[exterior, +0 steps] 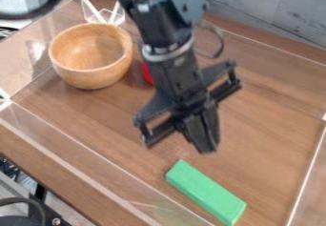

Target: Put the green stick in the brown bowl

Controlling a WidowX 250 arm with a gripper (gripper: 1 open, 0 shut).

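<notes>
The green stick (205, 193) lies flat on the wooden table near the front, slanting down toward the right. Above and behind its far end hangs my gripper (189, 141), dark and pointing downward, clear of the stick. Its fingers are blurred, and whether they are apart or together cannot be made out. No green shows at them. At the back left stands the brown bowl (90, 66), upright, its inside visible and looking empty.
A red object (147, 73) is partly hidden behind the arm, right of the bowl. A white wire-like item (102, 12) sits behind the bowl. Bare table (274, 106) lies to the right, with a grey wall at the back.
</notes>
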